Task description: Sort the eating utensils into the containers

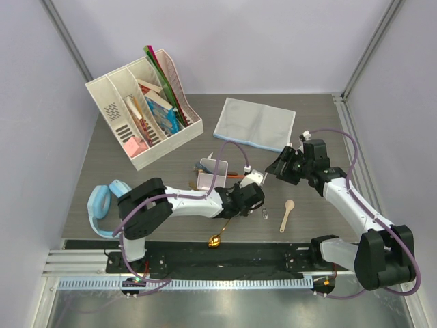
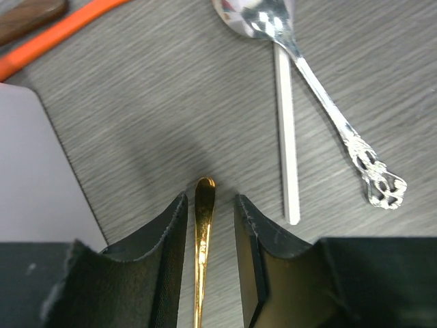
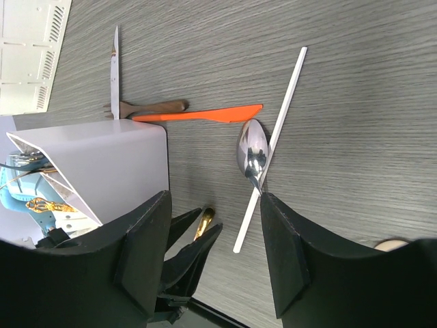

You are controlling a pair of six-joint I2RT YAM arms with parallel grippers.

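Observation:
My left gripper is part open just over the handle of a gold spoon (image 2: 201, 260), whose bowl (image 1: 214, 240) lies near the table's front edge. Beside it in the left wrist view are a silver spoon (image 2: 321, 96) and a white stick-like utensil (image 2: 287, 137). An orange knife (image 3: 212, 115), a brown fork (image 3: 157, 107) and a knife (image 3: 115, 72) lie behind the white container (image 1: 223, 179). A wooden spoon (image 1: 287, 213) lies to the right. My right gripper (image 1: 283, 165) hangs open, nothing between its fingers.
A large white organiser (image 1: 106, 102) with books stands back left, a pale sheet (image 1: 252, 123) lies at the back, and light blue headphones (image 1: 101, 205) lie front left.

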